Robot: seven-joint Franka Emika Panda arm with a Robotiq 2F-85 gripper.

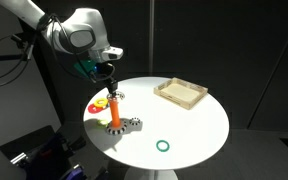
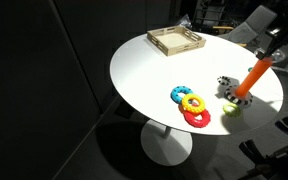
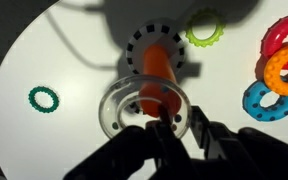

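Observation:
An orange peg stands upright on a black-and-white studded base near the table's left side. A clear, see-through ring encircles the peg in the wrist view, close to the camera. On that ring's near rim my gripper is shut, with its black fingers in front of the orange. From exterior view 1, the gripper is at the peg's top, and the ring shows there as a pale, speckled loop. How far the ring has passed down over the tip, I cannot tell.
Red, orange and blue rings lie together on the white round table. A lime ring rests beside the base; a green ring is apart. A wooden tray stands at the back.

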